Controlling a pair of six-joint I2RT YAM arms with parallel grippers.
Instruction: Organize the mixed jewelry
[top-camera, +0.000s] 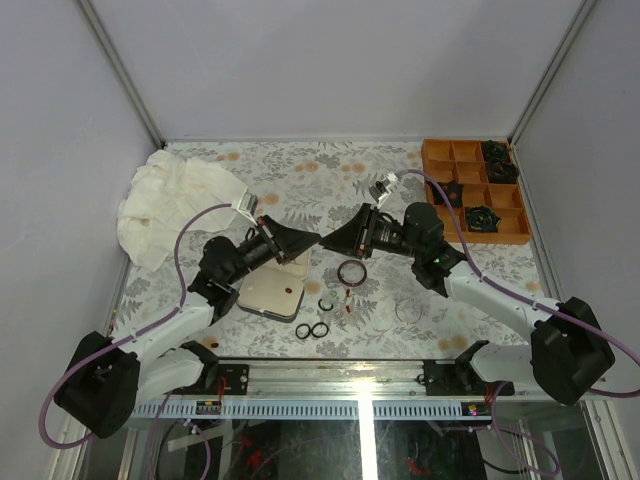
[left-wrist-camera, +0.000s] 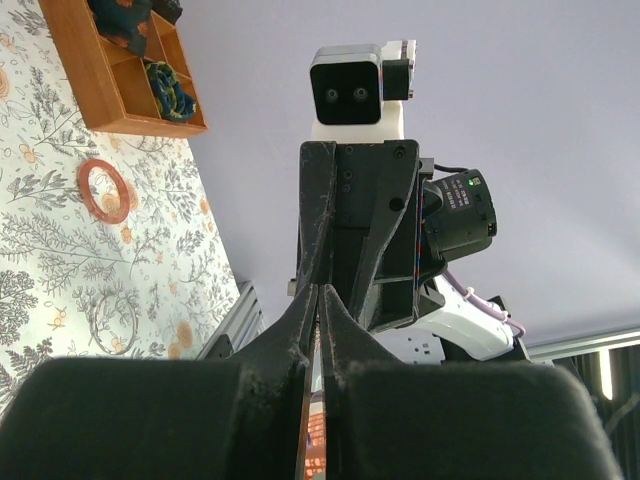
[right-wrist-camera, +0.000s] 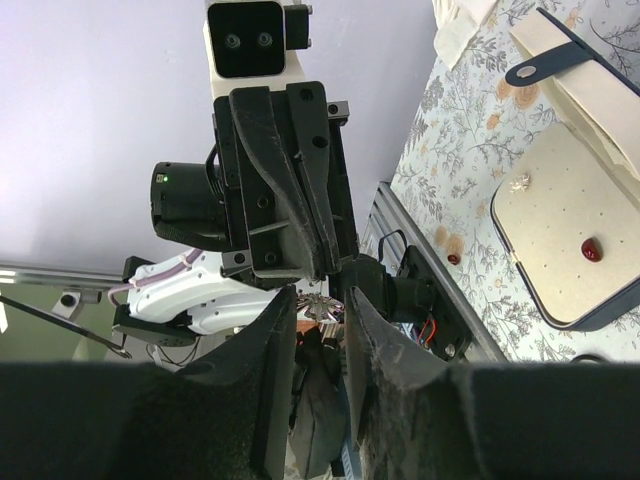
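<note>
Tip to tip over the middle of the table, my left gripper (top-camera: 317, 238) faces my right gripper (top-camera: 325, 240). The left gripper is shut, and I cannot tell whether anything thin is in it. In the right wrist view a small shiny jewelry piece (right-wrist-camera: 318, 306) shows between the right fingertips, against the left gripper's tip. Below the left arm lies an open cream jewelry case (top-camera: 270, 290) holding a dark red piece (right-wrist-camera: 592, 250) and a clear, sparkly one (right-wrist-camera: 520, 183). A reddish-brown bangle (left-wrist-camera: 103, 191) and a thin clear bracelet (left-wrist-camera: 114, 322) lie on the patterned cloth.
An orange-brown compartment box (top-camera: 478, 237) with dark bundles stands at the back right. White cloth (top-camera: 165, 205) is heaped at the back left. Two dark rings (top-camera: 303, 331) and other small pieces lie near the front; the back middle is clear.
</note>
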